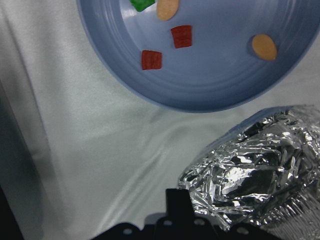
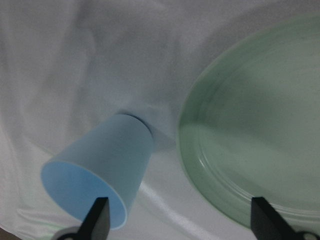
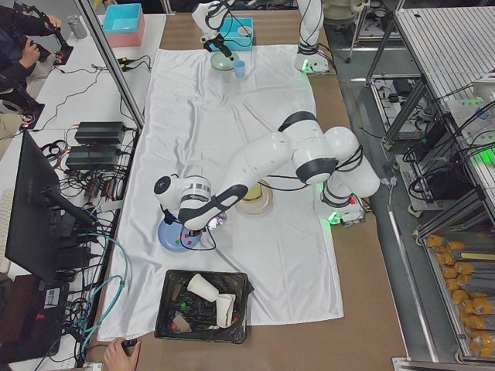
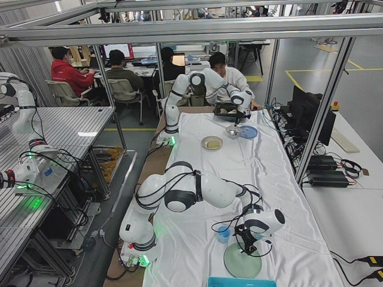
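My left gripper hangs beside a blue plate (image 3: 170, 238) (image 1: 200, 75) holding small red, green and tan pieces; in the left wrist view crumpled foil (image 1: 250, 175) is held in its fingers. At the far end my right gripper (image 4: 246, 242) stands open above the white cloth, between a light blue cup (image 4: 224, 234) (image 2: 115, 155) and a green plate (image 4: 242, 263) (image 2: 250, 125), nothing visible between its fingers.
A beige plate (image 3: 254, 207) with a yellow item sits near the left arm. A black-lined bin (image 3: 174, 301) stands at the near end, a blue basket (image 4: 241, 283) at the far end. The cloth's middle is clear.
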